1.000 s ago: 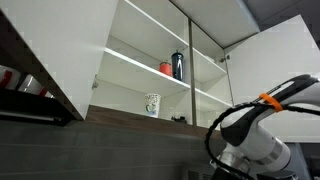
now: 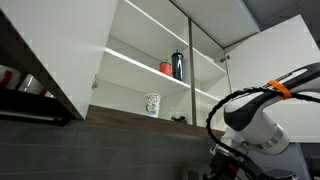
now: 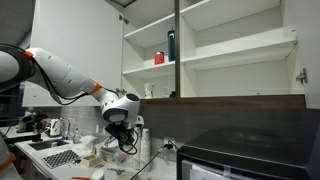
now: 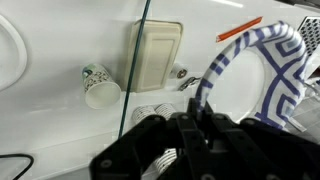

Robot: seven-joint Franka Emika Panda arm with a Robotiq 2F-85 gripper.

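In the wrist view, a round white bowl [image 4: 283,85] with a blue pattern is tilted at the right, its blue rim reaching down between the dark fingers. My gripper is shut on that rim, above the white worktop. In the second exterior view my gripper [image 3: 126,143] hangs over the counter, too small there to show the bowl clearly. From the first exterior view, the gripper [image 2: 228,168] is at the lower right, its tips hard to make out.
Below lie a patterned cup [image 4: 100,87], a tan container [image 4: 156,55], an orange stick [image 4: 240,28] and a white plate [image 4: 10,55]. A thin dark rod [image 4: 134,70] crosses the wrist view. Shelves hold a red mug [image 2: 165,69], a dark canister [image 2: 178,66] and a patterned cup [image 2: 152,104].
The arm has risen slightly in the first exterior view over the last second. The shelves and their contents look unchanged.
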